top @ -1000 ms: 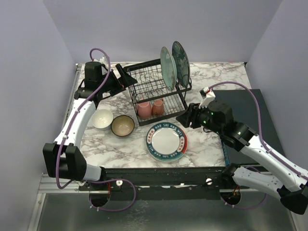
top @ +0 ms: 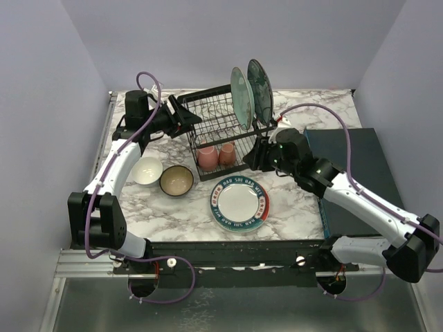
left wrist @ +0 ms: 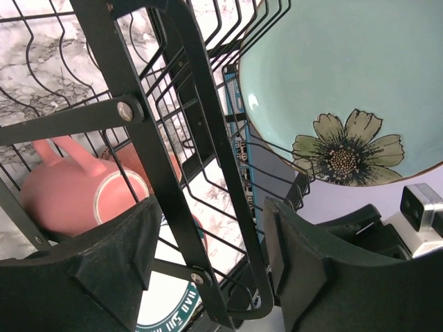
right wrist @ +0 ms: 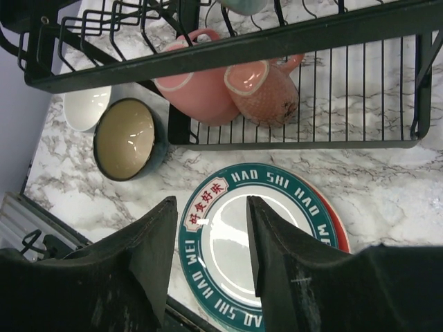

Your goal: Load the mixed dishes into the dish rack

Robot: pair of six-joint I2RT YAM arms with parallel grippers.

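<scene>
The black two-tier dish rack [top: 220, 124] holds two plates standing on edge in its upper tier, a pale green plate [top: 241, 97] and a darker patterned plate [top: 261, 90]. Below sit a pink mug [top: 207, 158] and a smaller reddish mug [top: 227, 153]. A white bowl [top: 147, 170], a brown bowl [top: 176, 180] and a teal-rimmed plate [top: 239, 203] lie on the counter. At the rack's left end, my left gripper stands part open, its fingers on either side of the end frame; contact is unclear. My right gripper, by the front right corner, is part open and empty.
Under the teal-rimmed plate shows a red rim [right wrist: 338, 223]. A dark flat panel [top: 356, 180] covers the right side, beneath my right arm. Bare marble counter [top: 156, 214] lies in front of the bowls.
My right gripper has shifted left and slightly up in the top view, toward the rack's front right corner. The left one has edged slightly right at the rack's end. The dishes have not moved.
</scene>
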